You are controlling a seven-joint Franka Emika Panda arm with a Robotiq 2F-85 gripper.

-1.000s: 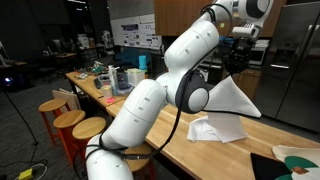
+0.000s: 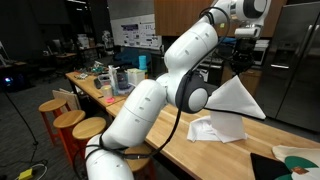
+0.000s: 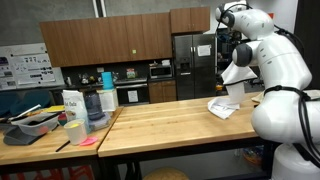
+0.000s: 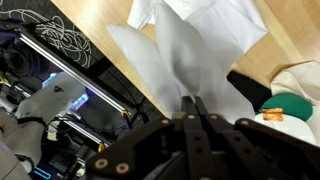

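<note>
My gripper is shut with a thin white sheet, cloth or paper, pinched at its fingertips. In exterior view 1 the raised white sheet (image 2: 236, 98) hangs in a slanted, pointed shape below the gripper (image 2: 238, 70), above the wooden table (image 2: 190, 150). More white material (image 2: 216, 128) lies on the table under it; in the wrist view this flat white piece (image 4: 232, 25) spreads beyond the raised sheet (image 4: 178, 55). Whether the two are joined, I cannot tell.
A black flat item (image 2: 266, 167) and a green-and-white item (image 2: 296, 156) lie at the table's near right. Cups, a pitcher and a box (image 3: 74, 103) crowd the other end. Stools (image 2: 70, 120) line one side. The table's middle (image 3: 160, 125) is clear.
</note>
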